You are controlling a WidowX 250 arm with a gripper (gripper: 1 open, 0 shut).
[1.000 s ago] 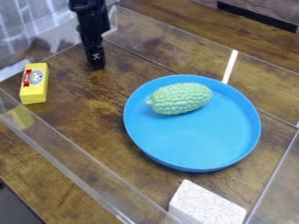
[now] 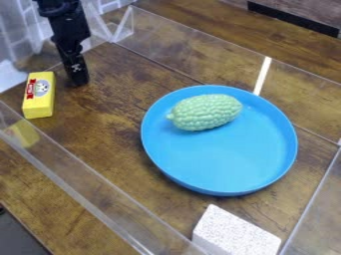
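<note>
My black gripper (image 2: 70,70) is low over the wooden table at the upper left, just right of and behind a yellow box (image 2: 39,96) with a red and white label; it is open, though its fingers are dark and partly blurred. A pale green bitter gourd (image 2: 204,112) lies on a round blue plate (image 2: 218,159) at the centre right.
Clear plastic walls edge the table at the left, front and right. A white speckled block (image 2: 236,231) lies at the front right. A thin white strip (image 2: 262,76) is at the back right. The middle-left table top is bare.
My gripper has moved left, toward the yellow box, from where it was a second ago. The box, bitter gourd and plate have not moved.
</note>
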